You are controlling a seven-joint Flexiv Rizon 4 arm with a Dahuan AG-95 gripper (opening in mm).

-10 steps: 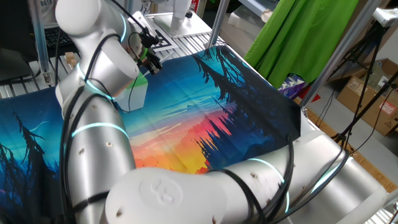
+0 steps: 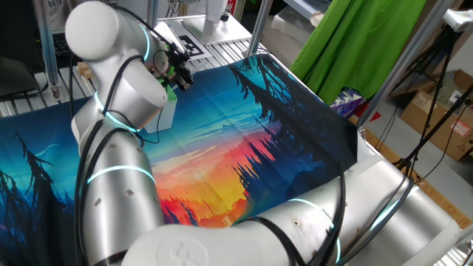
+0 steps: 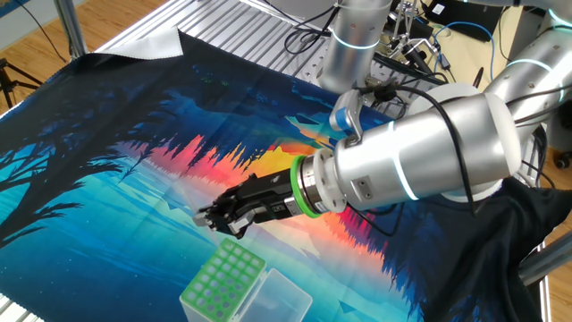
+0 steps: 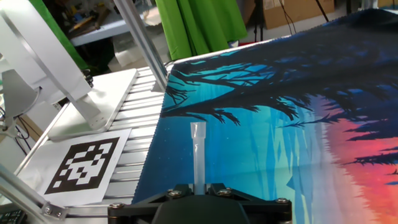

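Observation:
A slim translucent tube (image 4: 198,155) with a wider end points away from my gripper in the wrist view. Its near end sits between the fingers, which are shut on it. In exterior view 2 the gripper (image 3: 206,218) is above the cloth, just beyond the green tube rack (image 3: 223,277), apart from it. The rack has rows of round holes and sits in a clear box. From exterior view 1, the arm partly hides the box (image 2: 159,118), and the gripper (image 2: 185,80) appears beside it; the tube is hard to make out there.
A printed landscape cloth (image 3: 116,241) covers most of the table, largely bare around the rack. The box's clear lid (image 3: 279,297) lies open beside the rack. A marker sheet (image 4: 84,165) and a white stand (image 4: 93,106) occupy the slatted edge, near a metal post (image 4: 142,40).
The arm's upper joint has come lower in exterior view 1, and the gripper has shifted slightly. The rack and the cloth have stayed in place.

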